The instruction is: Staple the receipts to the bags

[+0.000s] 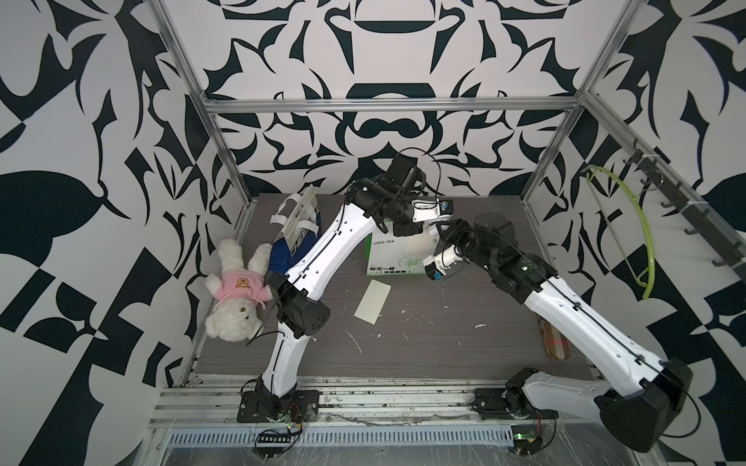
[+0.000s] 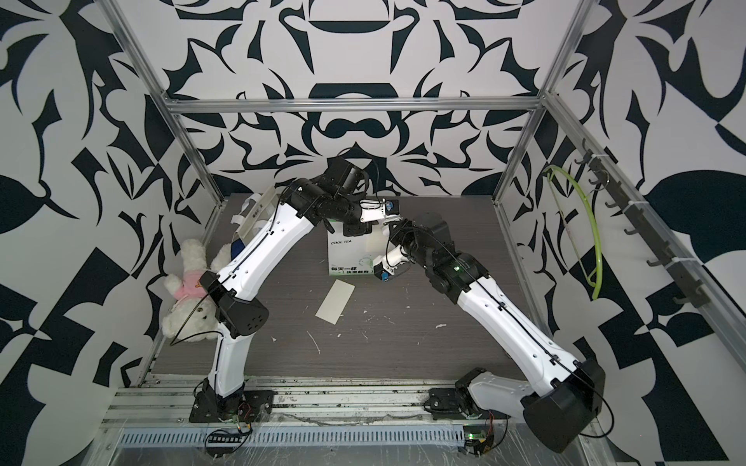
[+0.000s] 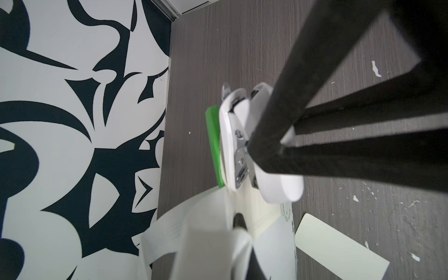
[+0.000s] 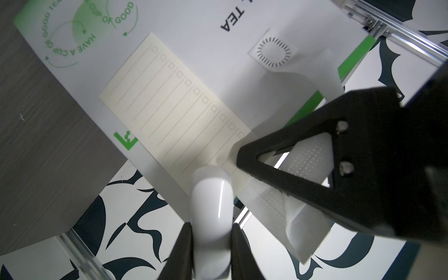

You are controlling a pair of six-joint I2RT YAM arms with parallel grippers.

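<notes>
In the right wrist view, a cream lined receipt (image 4: pixel 177 107) lies against the white-and-green COOL TEA bag (image 4: pixel 186 46). My left gripper pinches the receipt's corner and the bag's top edge there. A pale bag handle (image 3: pixel 186 219) hangs by that hold in the left wrist view. Between the fingers of my right gripper is the white stapler (image 4: pixel 212 191), its rounded tip over the receipt's edge. Seen from the left wrist, the stapler (image 3: pixel 275 182) straddles the bag's top edge. Whether a staple is in the paper cannot be seen.
Another cream receipt (image 1: pixel 373 301) lies flat on the table in front of the bag. At the left are a blue bag (image 1: pixel 286 252) with white handles and a plush bear (image 1: pixel 237 291). The front middle of the table is mostly clear, with small scraps.
</notes>
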